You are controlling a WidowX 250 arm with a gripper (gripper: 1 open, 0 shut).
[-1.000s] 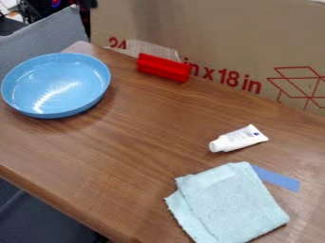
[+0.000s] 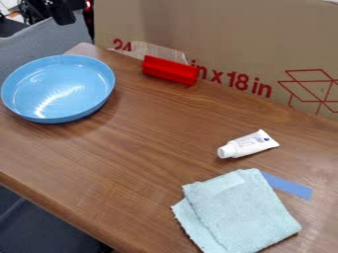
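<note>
My gripper (image 2: 53, 14) hangs dark at the top left edge, high above a blue round tray (image 2: 57, 87), partly cut off by the frame; its fingers are hard to make out. On the wooden table (image 2: 145, 158) lie a red block (image 2: 171, 69) at the back, a white tube (image 2: 247, 144) at the right and a folded pale cloth (image 2: 235, 211) at the front right.
A cardboard box (image 2: 224, 40) stands along the back. A strip of blue tape (image 2: 287, 187) lies beside the cloth. The middle of the table is clear.
My gripper has come further into view at the top left. The objects on the table have not moved.
</note>
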